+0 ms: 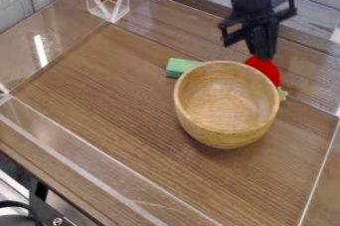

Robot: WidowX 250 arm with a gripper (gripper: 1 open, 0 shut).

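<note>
The black arm with its gripper hangs at the top centre-right, blurred, above and behind a wooden bowl. A red object lies just behind the bowl's right rim, below the gripper. A green block lies left of the bowl's back rim, and a small pale green piece peeks out at the bowl's right side. The fingers are too blurred to show how they stand; nothing is seen hanging from them.
A white wire-like stand sits at the back left. The wooden table is bare at the left and front, with walls along the back and left edges.
</note>
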